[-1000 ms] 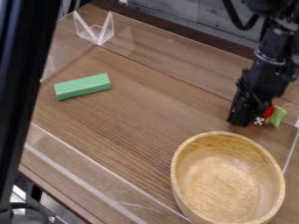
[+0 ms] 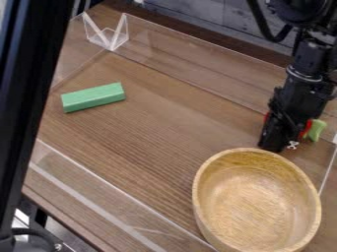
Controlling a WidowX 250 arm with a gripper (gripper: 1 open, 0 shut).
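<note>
My black gripper (image 2: 282,133) is low over the table at the right, just behind the wooden bowl (image 2: 257,207). Behind its fingers a small red and green object (image 2: 314,129) lies on the table, partly hidden by the gripper. Whether anything is between the fingers is hard to see.
A green block (image 2: 93,96) lies on the left of the wooden table (image 2: 158,138). A clear plastic stand (image 2: 108,31) is at the back left. The middle of the table is free; a dark edge runs along the far left.
My gripper has shifted very slightly down toward the bowl. The other things have not visibly moved.
</note>
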